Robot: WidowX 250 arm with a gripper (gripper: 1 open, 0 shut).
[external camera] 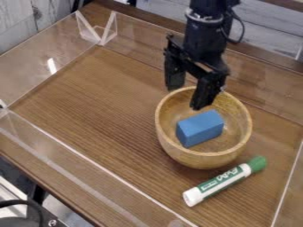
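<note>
My black gripper [193, 78] hangs over the back part of a tan bowl [166, 135], its fingers open and pointing down with nothing visible between them. A blue block [199, 127] lies in the bowl, below and in front of the gripper.
A white tube with a green cap [219, 184] lies on the wooden table at the front right, outside the bowl. A small white wire-like stand [104, 27] is at the back left. The table's left part [83, 106] is otherwise clear.
</note>
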